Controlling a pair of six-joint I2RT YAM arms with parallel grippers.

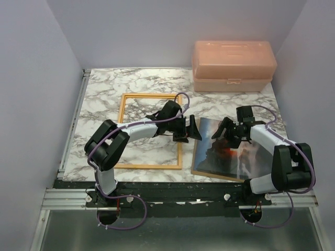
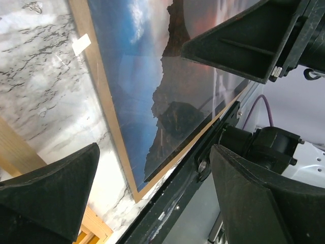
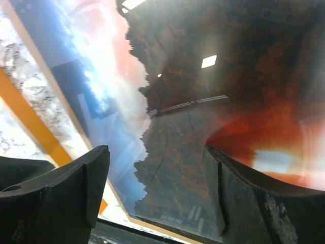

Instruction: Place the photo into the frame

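The empty wooden frame (image 1: 121, 111) lies on the left of the marble-patterned table, with the left arm over it. To its right is the photo (image 1: 208, 154), a glossy blue, dark and orange picture with a thin tan edge on its left and front sides. My left gripper (image 1: 190, 133) is open above the gap between frame and photo; in the left wrist view, the photo's left edge (image 2: 109, 109) passes between its spread fingers. Over the photo, my right gripper (image 1: 223, 134) stands open, nothing held between its fingers. The right arm hides part of the picture.
A closed pinkish-orange box (image 1: 233, 65) stands at the back right, behind the photo. Bare marble surface (image 1: 138, 81) shows behind the frame. A dark rail (image 1: 157, 192) runs along the front edge.
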